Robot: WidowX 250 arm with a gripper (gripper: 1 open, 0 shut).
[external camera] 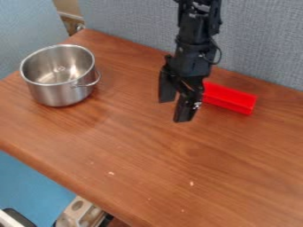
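Observation:
My black gripper [175, 95] hangs over the middle of the wooden table, open, with nothing visible between its fingers. Just behind it and to its right lies a red rectangular block [231, 98], its left end partly hidden by the gripper. A steel pot [57, 74] with a wire handle stands at the left of the table, apart from the gripper.
The wooden table [142, 168] is clear in the front and on the right. Grey padded walls stand behind and at the left. A light blue surface lies past the table's front-left edge, with some hardware at the bottom left corner.

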